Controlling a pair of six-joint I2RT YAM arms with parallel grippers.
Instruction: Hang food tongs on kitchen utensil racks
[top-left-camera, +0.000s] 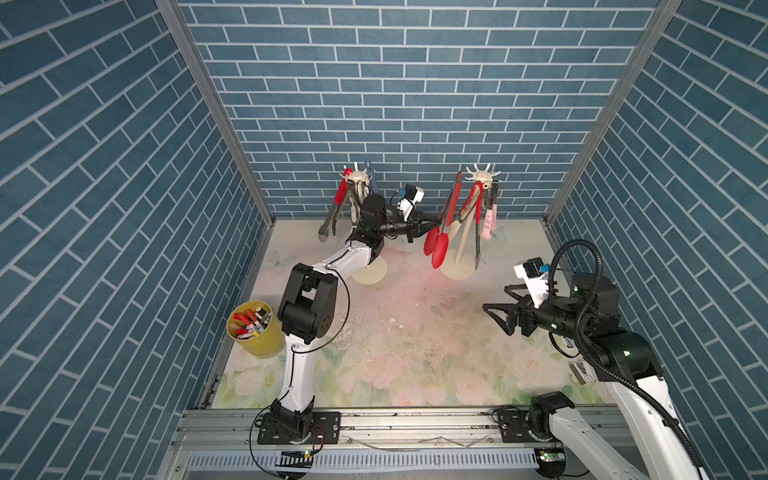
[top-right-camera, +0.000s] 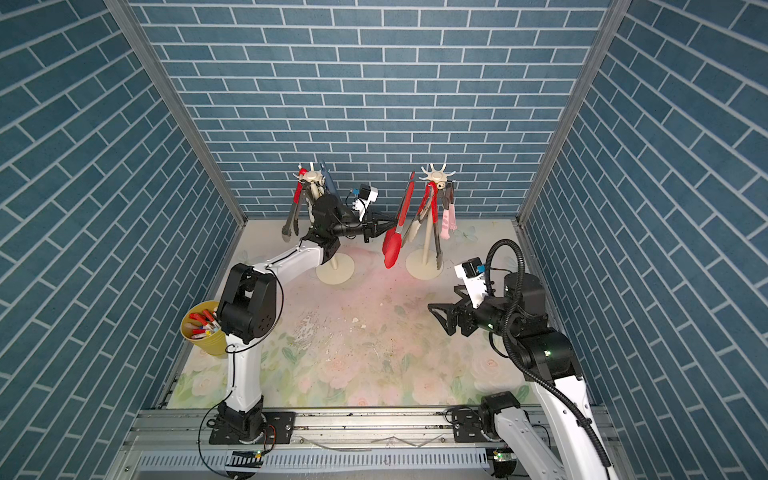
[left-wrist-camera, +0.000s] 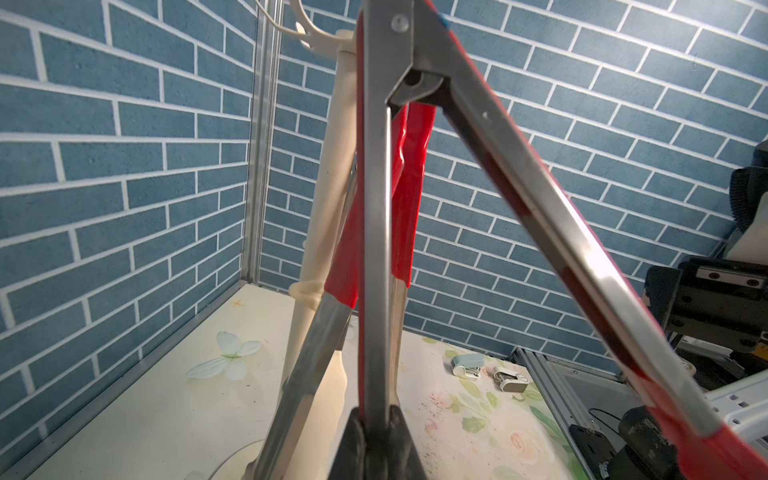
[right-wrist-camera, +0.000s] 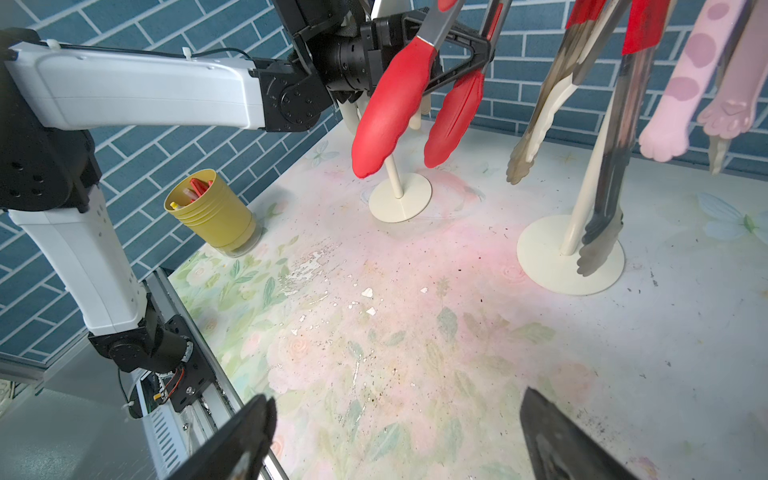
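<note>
My left gripper (top-left-camera: 434, 224) is shut on red-and-steel tongs (top-left-camera: 439, 249) with red heads (right-wrist-camera: 390, 108). In the left wrist view its fingers grip one steel arm; the top stands just beside a hook of the right-hand rack (top-left-camera: 483, 177). Whether it rests on the hook cannot be told. Other red, steel and pink tongs (right-wrist-camera: 676, 88) hang from that rack. The left-hand rack (top-left-camera: 357, 177) also carries several tongs, partly behind my left arm. My right gripper (top-left-camera: 500, 317) stands open and empty above the table, to the front right of the racks.
A yellow bucket (top-left-camera: 254, 344) of mixed utensils stands at the left. The middle and front of the table (top-left-camera: 400, 352) are clear apart from small white flecks. Tiled walls close in the sides and back. Small metal objects (top-left-camera: 578, 373) lie by the right arm.
</note>
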